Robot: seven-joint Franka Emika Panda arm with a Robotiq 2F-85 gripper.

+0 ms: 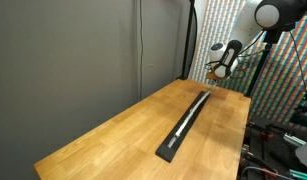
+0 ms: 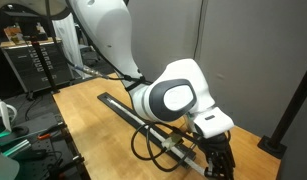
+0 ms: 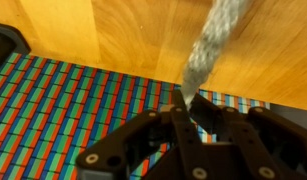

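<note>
In the wrist view, my gripper is shut on a fuzzy, pale rope-like strand, which stretches from the fingertips toward the top edge. A long black board lies on the wooden table in exterior view 1, with a pale strip along its middle. Exterior view 2 has the white arm over the table's near right end and the gripper low beside the edge. There a pale strip leads toward the gripper, partly behind a black cable. The grasp itself is too small to make out in the exterior views.
Bare wooden table spreads out on both sides of the board. Past the table edge, the wrist view takes in a multicoloured striped surface. Grey partitions stand along one side. Black cables loop beside the arm.
</note>
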